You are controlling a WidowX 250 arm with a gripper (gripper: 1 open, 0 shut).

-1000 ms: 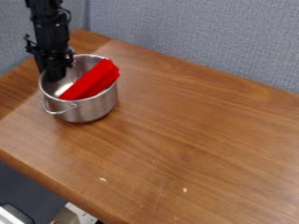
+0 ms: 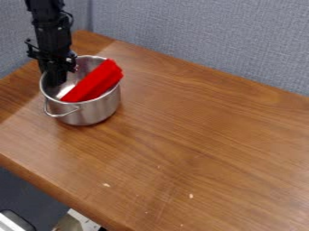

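A silver pot (image 2: 87, 113) with wire handles stands at the left of the wooden table. Inside it a red block (image 2: 94, 78) leans diagonally against the right side, reaching above the rim. My black gripper (image 2: 57, 70) comes down from the top left into the left rear of the pot. Its fingertips are dark and partly hidden by the pot, so whether it is open or shut, or holds anything, does not show.
The wooden table (image 2: 205, 153) is bare across the middle and right. A padded grey wall (image 2: 205, 36) runs along the back. A dark gap lies beyond the table's front-left edge.
The gripper has shifted slightly at the pot's left rear. The pot and red block look nearly unmoved.
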